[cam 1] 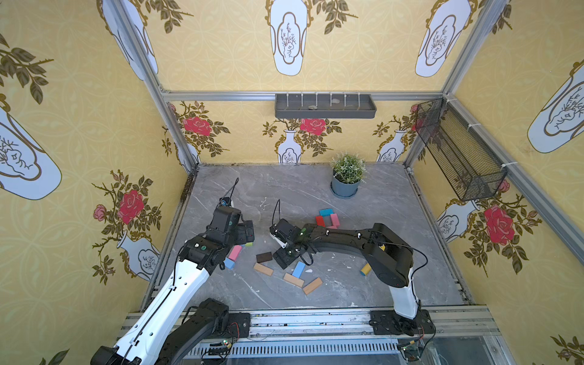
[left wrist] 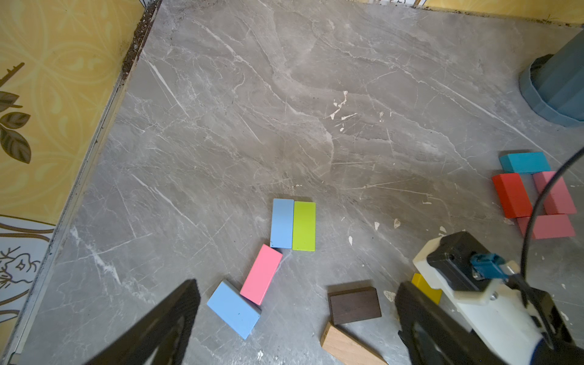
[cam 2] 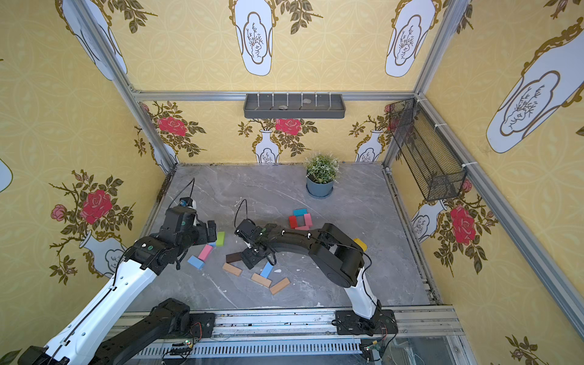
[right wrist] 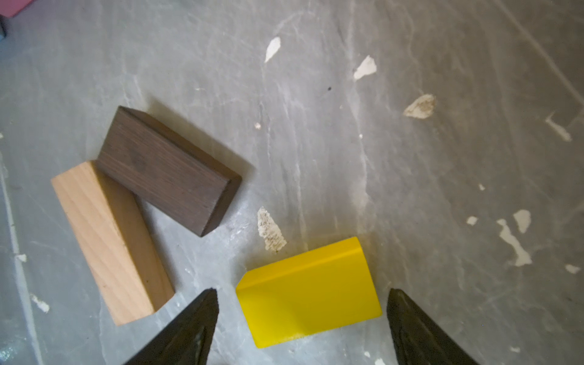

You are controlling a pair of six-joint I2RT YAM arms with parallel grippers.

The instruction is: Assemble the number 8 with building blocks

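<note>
Four-sided, a small ring of a teal block, a red block and two pink blocks lies right of centre. In the right wrist view, a yellow block rests on the table between the spread fingertips of my right gripper, which is open. Beside it are a dark brown block and a tan block. My left gripper hangs open above a light blue block, a green block, a pink block and another blue block.
More tan blocks and a blue block lie near the front. A potted plant stands at the back right. The back left of the table is bare. My right forearm stretches over the table just in front of the ring.
</note>
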